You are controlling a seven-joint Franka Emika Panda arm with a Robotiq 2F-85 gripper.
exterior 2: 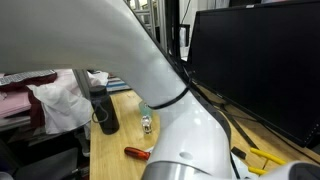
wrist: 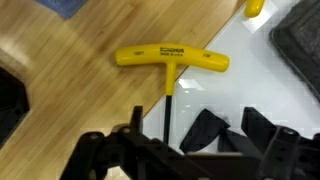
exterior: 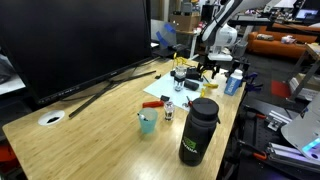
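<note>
In the wrist view, a T-handled hex key with a yellow grip (wrist: 150,55) lies flat, its thin black shaft (wrist: 168,102) running down between my fingers. The grip is on the wood, while the lower shaft reaches over a white sheet (wrist: 215,85). My gripper stands open above it, fingers to either side and nothing seen held. Exterior view 1 shows the arm (exterior: 220,40) at the table's far right end, the gripper small there. The arm fills much of exterior view 2 and hides its own gripper.
A black canister (exterior: 199,132), teal cup (exterior: 147,121), small jar (exterior: 168,110) and red-handled item (exterior: 153,104) stand or lie nearer. A blue-labelled bottle (exterior: 234,82) is close to the arm. A large monitor (exterior: 70,60) lines the back. The wooden tabletop (exterior: 80,145) is clear front left.
</note>
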